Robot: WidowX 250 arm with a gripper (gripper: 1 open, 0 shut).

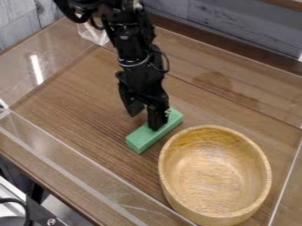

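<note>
The black arm hangs from the top of the view, its gripper [147, 111] low over a green block [147, 136]. The block lies diagonally on the wooden table, its far end partly hidden by the gripper's dark fingers. The fingers appear apart, on or just above the block; whether they touch it is unclear.
A large yellow bowl [215, 175] stands at the front right, close beside the block. A white object [92, 32] sits at the back left. The left of the table [65, 106] is otherwise clear.
</note>
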